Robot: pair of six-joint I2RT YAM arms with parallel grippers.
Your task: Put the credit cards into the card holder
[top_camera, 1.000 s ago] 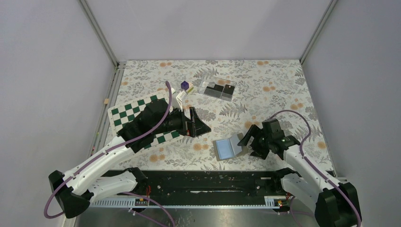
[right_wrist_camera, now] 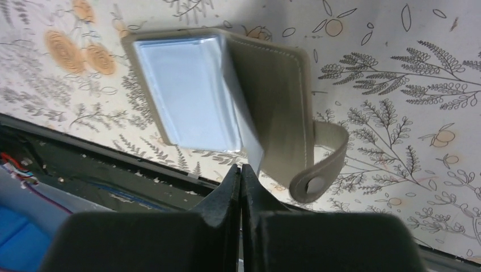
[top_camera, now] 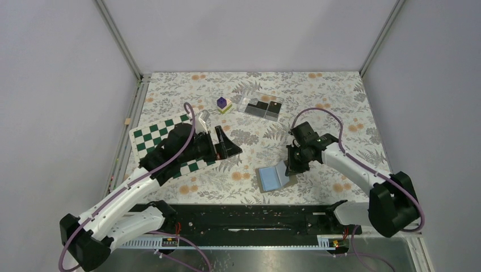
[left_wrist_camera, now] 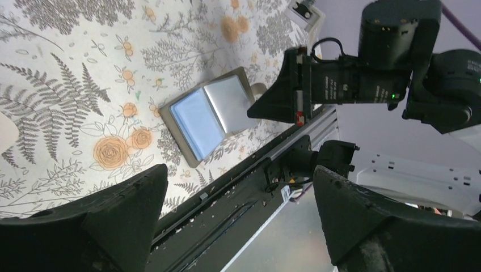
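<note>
The card holder (top_camera: 270, 179) lies spread open near the table's front edge, its grey-brown cover showing around pale blue sleeves. In the right wrist view, one translucent sleeve (right_wrist_camera: 241, 102) stands partly raised between the blue stack (right_wrist_camera: 190, 93) and the bare cover side (right_wrist_camera: 278, 102). My right gripper is shut, its tips by that sleeve's lower corner; whether they touch it cannot be told, and nothing shows between them. My left gripper is open and empty, held up left of the holder. No separate credit card can be made out.
A clear tray (top_camera: 243, 105) with dark panels lies at the back, beside a small purple block (top_camera: 222, 102). A green-and-white checkered board (top_camera: 148, 136) is under the left arm. The holder's strap (right_wrist_camera: 334, 153) sticks out to its right. Table on the right is mostly clear.
My right gripper was open beside the holder; it has shut and moved left over the holder's right side. My left gripper has shifted slightly left, staying open.
</note>
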